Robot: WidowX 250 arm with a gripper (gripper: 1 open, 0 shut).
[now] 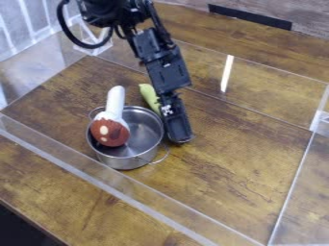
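Observation:
A steel pot [131, 154] with wire handles sits at the lower middle left. A white object with a reddish-brown end [111, 130] leans in it, sticking up past the rim. A pale yellow-green elongated object [149, 96] lies behind the pot, partly hidden by the arm. My black gripper [175, 127] is low, just right of the pot, close to its rim. Its fingers appear shut; whether anything is between them is hard to see.
Clear panels border the wooden work surface on the left, right and front. Bare wood lies to the right, at the front left and at the back. A white strip [226, 75] stands at the back right.

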